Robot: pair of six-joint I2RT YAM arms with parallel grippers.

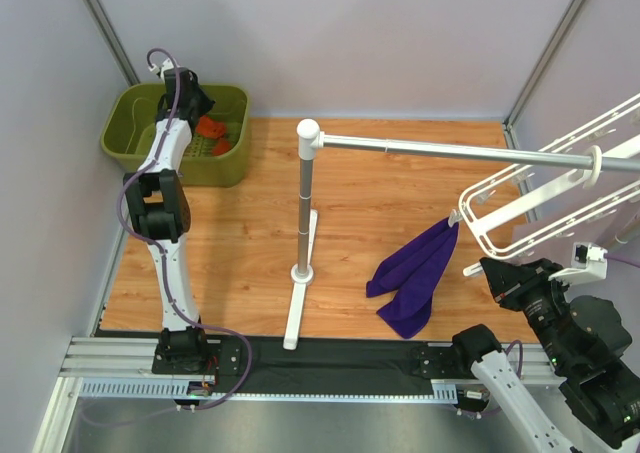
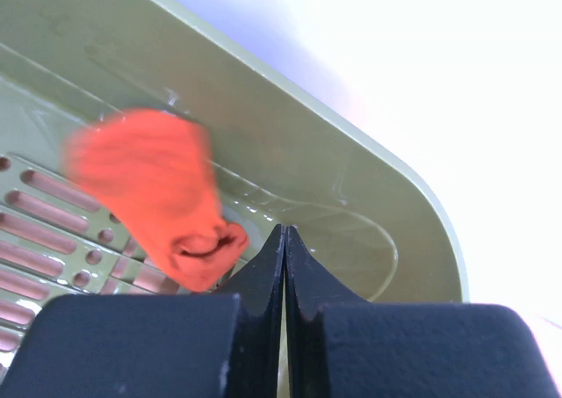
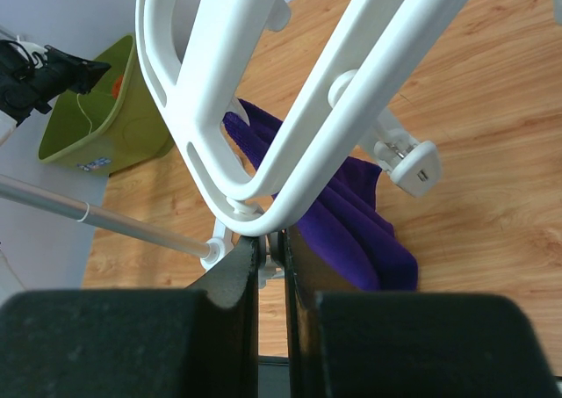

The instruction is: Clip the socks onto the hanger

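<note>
In the left wrist view a red sock (image 2: 162,200) is in the basket, partly blurred, beyond the tips of my left gripper, which is shut with nothing between its fingers. From above, the red sock (image 1: 211,128) shows to the right of that gripper (image 1: 208,104). A purple cloth (image 1: 418,278) hangs from a clip at the left end of the white hanger (image 1: 505,208). My right gripper is shut on a clip below the hanger's rim (image 3: 255,215), with the purple cloth (image 3: 356,227) hanging to its left.
The olive-green basket (image 1: 238,163) stands at the back left. A metal pole (image 1: 430,148) carries the hanger, and its upright (image 1: 304,213) stands on a white foot mid-table. Bare wood lies between basket and stand. White clips (image 3: 420,168) line the hanger.
</note>
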